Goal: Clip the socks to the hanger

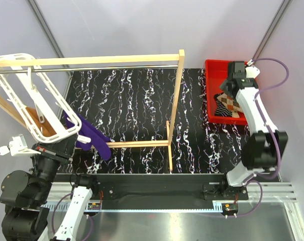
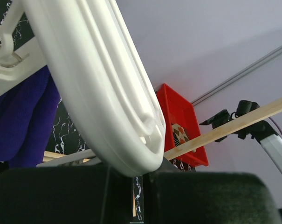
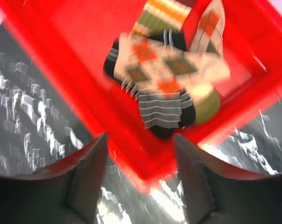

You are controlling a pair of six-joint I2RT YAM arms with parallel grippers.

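The white oval clip hanger (image 1: 66, 113) hangs at the left from the rack's metal rail. My left gripper (image 1: 70, 143) is shut on its near end; in the left wrist view the hanger's rounded end (image 2: 131, 154) rises over the dark fingers (image 2: 210, 191). Purple socks (image 1: 94, 135) and a brown-orange sock (image 1: 40, 122) hang below the hanger. Checked and striped socks (image 3: 154, 65) lie heaped in the red bin (image 3: 80, 93). Over the bin's near corner, my right gripper is open, its blurred fingertips apart and no sock between them.
The wooden rack's top bar (image 1: 126, 59) and right upright (image 1: 176, 100) stand between the hanger and the bin. A wooden base bar (image 1: 141, 144) crosses low. The dark marbled table (image 1: 126, 105) is clear in the middle.
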